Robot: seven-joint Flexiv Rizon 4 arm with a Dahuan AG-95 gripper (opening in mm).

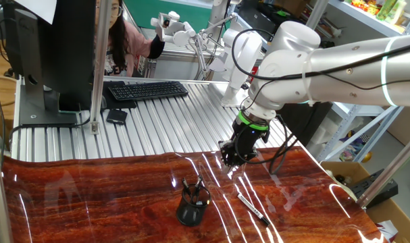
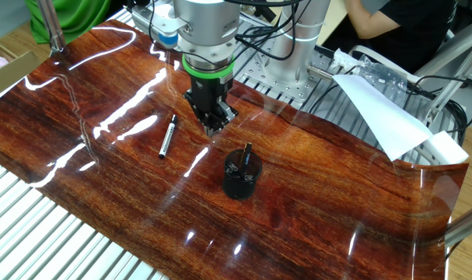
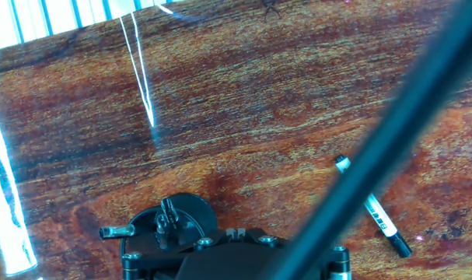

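Note:
My gripper (image 2: 212, 129) hangs above the wood-patterned sheet, apart from the pen holder and the marker. In the wrist view its fingertips (image 3: 230, 233) meet at the bottom middle; it looks shut, with nothing visible between them. A black cylindrical pen holder (image 1: 192, 210) stands upright with dark pens (image 2: 246, 154) in it. In the wrist view, the gripper's body partly hides this holder (image 3: 195, 211). A white marker (image 2: 168, 138) with a black cap lies loose on the sheet. A dark blurred cable (image 3: 383, 148) crosses in front of that marker (image 3: 381, 215) in the wrist view.
The glossy wood-patterned sheet (image 2: 321, 187) covers part of a ribbed metal table (image 1: 157, 125). A keyboard (image 1: 147, 90) and a monitor (image 1: 69, 54) stand behind it. White paper (image 2: 383, 117) lies at one side. Much of the sheet around the holder is bare.

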